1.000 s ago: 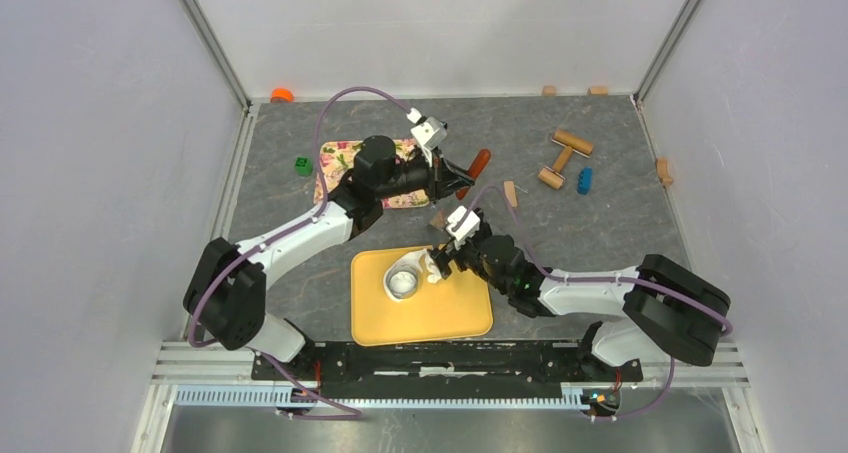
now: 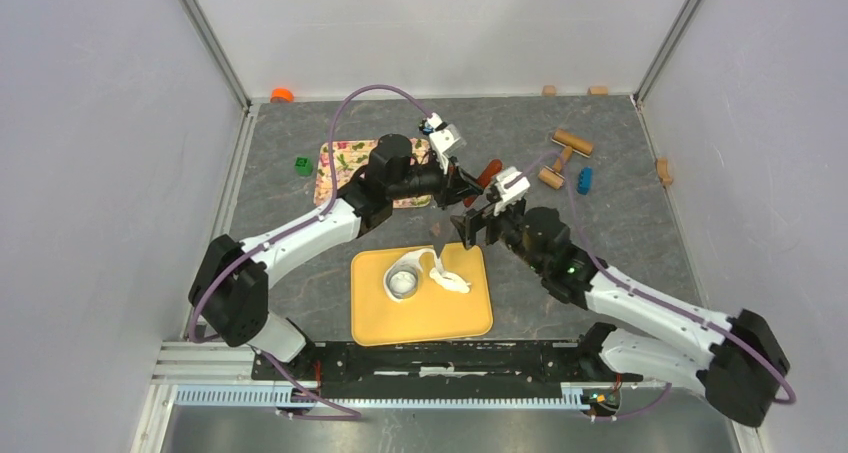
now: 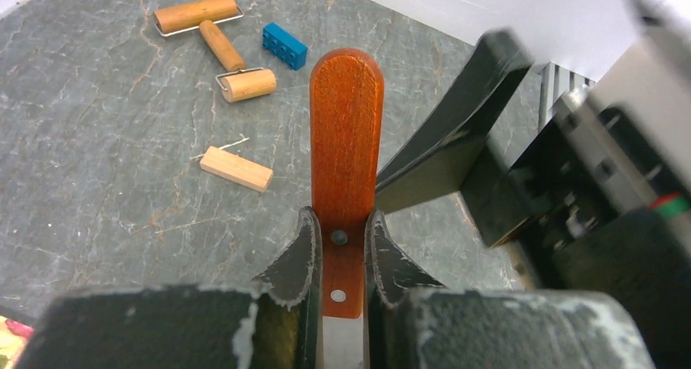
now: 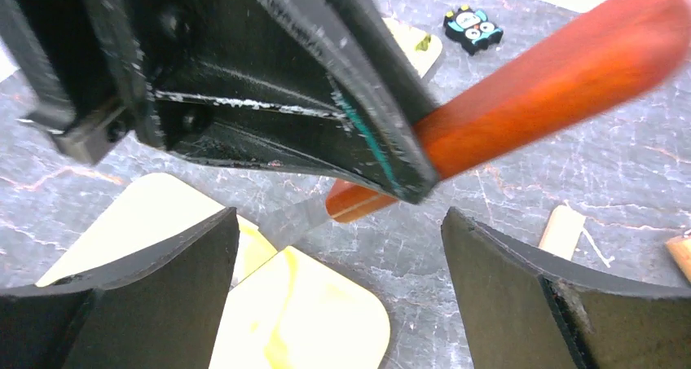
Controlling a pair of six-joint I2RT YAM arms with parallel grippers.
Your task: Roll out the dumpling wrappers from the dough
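Observation:
My left gripper is shut on an orange-handled scraper (image 3: 346, 133) with a metal blade, held over the back of the yellow board (image 2: 365, 308). Right beside it, my right gripper (image 2: 468, 231) is open, nothing between its fingers; in the right wrist view the scraper lies beyond its fingers. White dough (image 2: 450, 283) lies on the board, with a strip stretching up toward the blade, next to a metal ring (image 2: 402, 283).
Wooden rollers (image 3: 195, 15), a blue block (image 3: 283, 46) and a wooden block (image 3: 235, 168) lie at the right and back. A floral mat (image 2: 330, 168) is at back left, with a green block (image 2: 303, 165).
My right gripper has risen and moved right from the board, and its arm has swung outward. My left gripper shifted slightly right with the scraper. The dough now lies further right, partly stretched upward.

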